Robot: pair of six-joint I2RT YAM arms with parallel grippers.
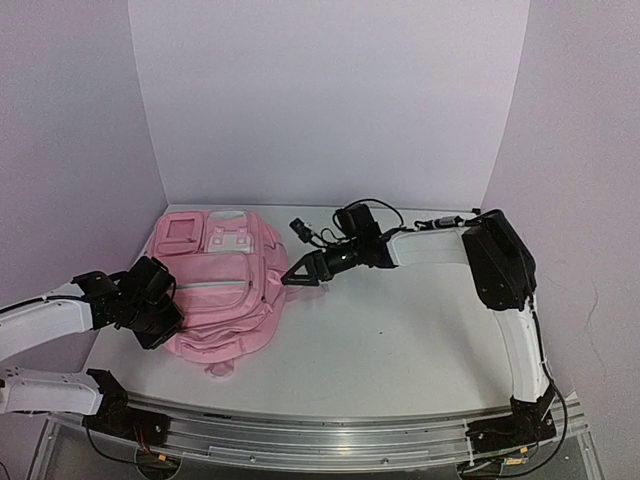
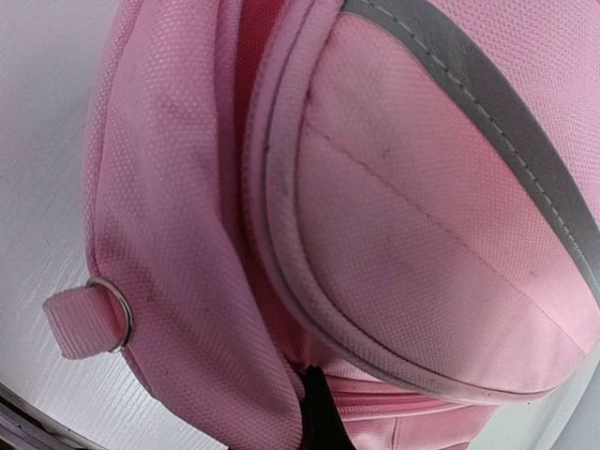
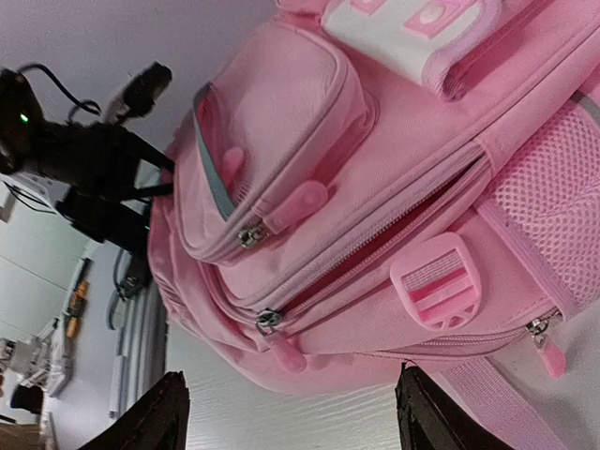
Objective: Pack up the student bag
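Observation:
The pink backpack lies front side up at the left of the table. At its lower left side my left gripper is down against the fabric. In the left wrist view, the dark fingers are together at a fold of the bag's side, partly covered by it. My right gripper is at the bag's right side, fingers open, nothing between them. From the right wrist, a zipper pull shows ahead between the wide-set fingers, and another pull hangs to the right.
A pink strap sticks out from the bag's right side onto the table, partly under the right gripper. The table is bare across its middle and right. Walls enclose the back and sides.

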